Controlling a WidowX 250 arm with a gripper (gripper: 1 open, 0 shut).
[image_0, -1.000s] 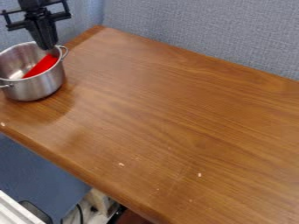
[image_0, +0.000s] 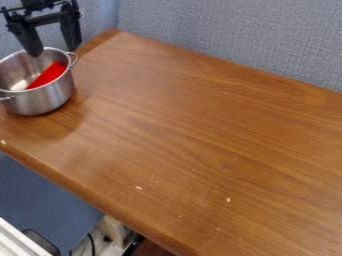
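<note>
A steel pot (image_0: 40, 95) with two side handles sits at the left end of the wooden table. Inside it lies a red object (image_0: 47, 74), too small to identify. My black gripper (image_0: 50, 46) hangs above the pot at the top left, its fingers apart and nothing between them.
The wooden table (image_0: 214, 140) is bare to the right of the pot. A grey padded wall (image_0: 241, 40) runs along the back. Below the table's front left edge are a blue-grey surface and some cables.
My gripper's fingers now show wider apart. The pot and red object look unmoved.
</note>
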